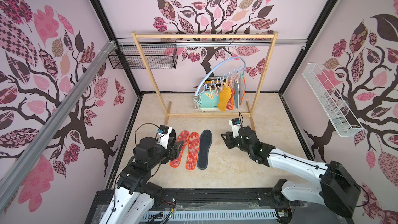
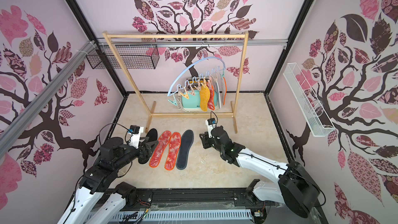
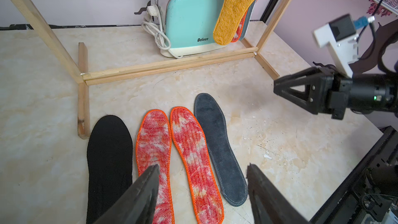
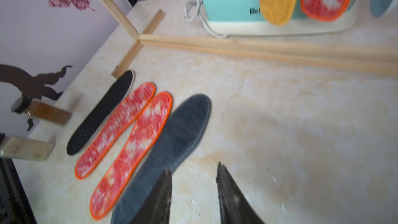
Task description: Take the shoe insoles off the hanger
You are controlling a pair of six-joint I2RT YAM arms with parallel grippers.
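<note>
From the blue clip hanger (image 1: 216, 67) on the wooden rack hang a yellow insole (image 1: 224, 97), a red one (image 2: 211, 95) and more behind them, partly hidden. Its left clips are empty. On the floor lie a black insole (image 3: 109, 161), two red insoles (image 3: 154, 149), and a dark grey insole (image 3: 219, 149), side by side. My left gripper (image 1: 179, 147) is over the black and left red insoles, open and empty. My right gripper is right of the grey insole, above bare floor, its fingers apart with nothing between.
A mint toaster (image 3: 194, 20) stands behind the rack's bottom bar (image 3: 174, 66), close behind the hanging insoles. Wooden rack posts (image 1: 152, 70) rise on both sides. Wire baskets (image 1: 143, 56) hang on the walls. Floor to the right of the grey insole is free.
</note>
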